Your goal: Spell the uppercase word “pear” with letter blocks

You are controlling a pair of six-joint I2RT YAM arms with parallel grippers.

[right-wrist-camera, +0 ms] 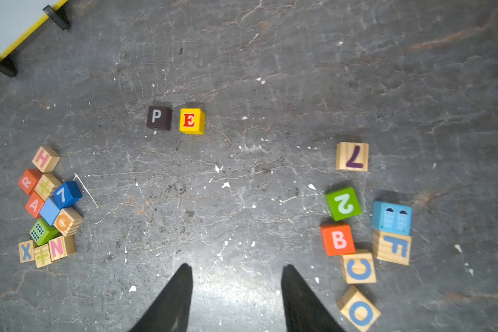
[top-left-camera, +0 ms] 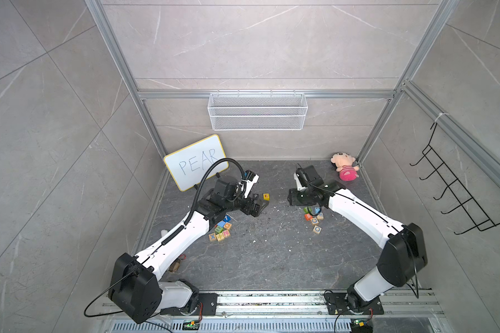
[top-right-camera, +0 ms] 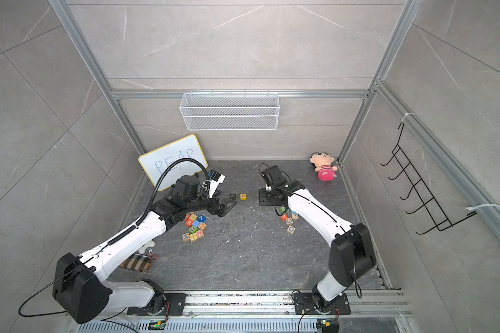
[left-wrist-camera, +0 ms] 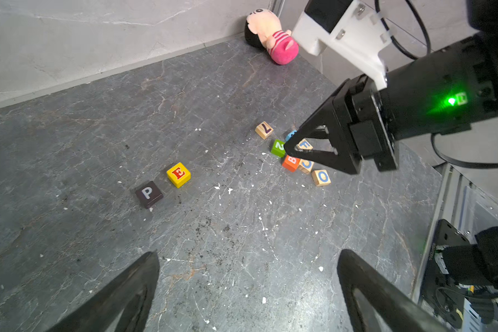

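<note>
A dark P block (right-wrist-camera: 159, 117) and a yellow E block (right-wrist-camera: 192, 121) sit side by side, a small gap between them, letters upright in the right wrist view. The red A block (right-wrist-camera: 34, 204) and red R block (right-wrist-camera: 30, 181) lie in the left cluster. My left gripper hangs above the floor, open and empty, in front of P and E. My right gripper is raised, its fingers apart with only floor between them; the left wrist view shows its fingers (left-wrist-camera: 315, 132) in front of the right cluster.
The whiteboard (top-left-camera: 196, 162) reading PEAR leans at the back left. Loose blocks such as the green 2 block (right-wrist-camera: 343, 203) and orange B block (right-wrist-camera: 337, 239) lie at the right. A doll (top-left-camera: 345, 166) sits at the back right. The floor right of E is otherwise clear.
</note>
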